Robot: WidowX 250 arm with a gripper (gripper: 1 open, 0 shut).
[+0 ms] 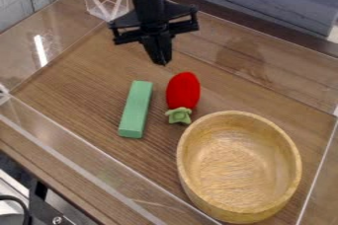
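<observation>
A red object with a green leafy top (184,93) lies on the wooden table, just right of a green rectangular block (134,110). A tan round bowl (239,166) sits at the front right. My black gripper (162,53) hangs above and behind the red object, apart from it, shut, with nothing visible between its fingers.
The wooden table (79,91) has clear room at the left and back right. Pale walls or rims edge the workspace at the back and left. A dark cable lies at the bottom left corner.
</observation>
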